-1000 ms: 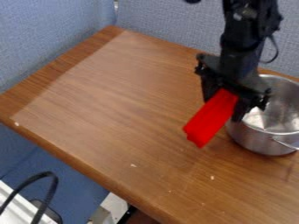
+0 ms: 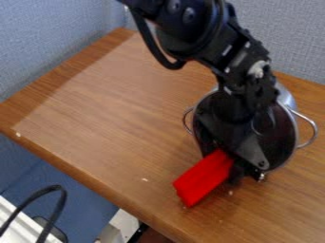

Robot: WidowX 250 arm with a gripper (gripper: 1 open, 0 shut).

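Note:
A red rectangular block (image 2: 203, 177) lies at a slant near the front right of the wooden table, its upper end hidden at my gripper (image 2: 235, 159). My black gripper hangs low over the block, in front of a steel pot (image 2: 287, 125) with wire handles, which it largely covers. The fingertips are dark against the pot, so whether they are closed on the block is hard to see.
The left and middle of the wooden table (image 2: 102, 104) are clear. Blue-grey panels (image 2: 51, 38) stand behind and to the left. Black cables (image 2: 45, 218) and a white object lie off the table at lower left.
My gripper and the red block have moved down and toward the front, the block's lower end shifting left. The arm now covers much more of the pot.

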